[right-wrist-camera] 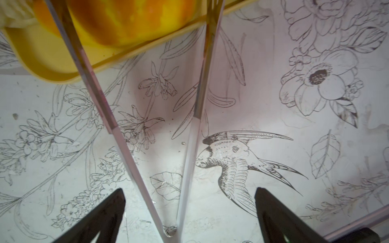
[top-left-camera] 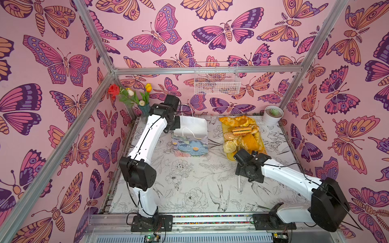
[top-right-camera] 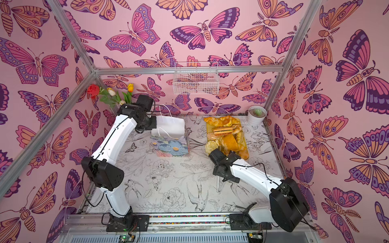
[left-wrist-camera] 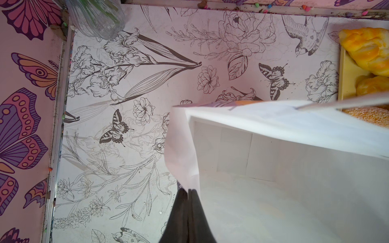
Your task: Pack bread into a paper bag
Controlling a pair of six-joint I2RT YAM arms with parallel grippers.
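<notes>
The white paper bag (top-left-camera: pixel 190 125) with a flowered side stands open at centre-left, empty inside. My left gripper is shut at the bag's left rim, pinching the thin paper. A yellow tray (right-wrist-camera: pixel 36 60) of assorted bread (top-left-camera: pixel 247 141) sits to the right of the bag. My right gripper is open just in front of the tray. Long metal tongs (right-wrist-camera: pixel 188 162) appear between and below its fingers, arms reaching toward the bread; I cannot tell whether they touch the fingers.
A vase of tulips (top-left-camera: pixel 143 106) stands at back left, a white pot (top-left-camera: pixel 272 118) at back right. A wire basket (top-left-camera: pixel 216 85) hangs on the back rail. The front-middle table is clear.
</notes>
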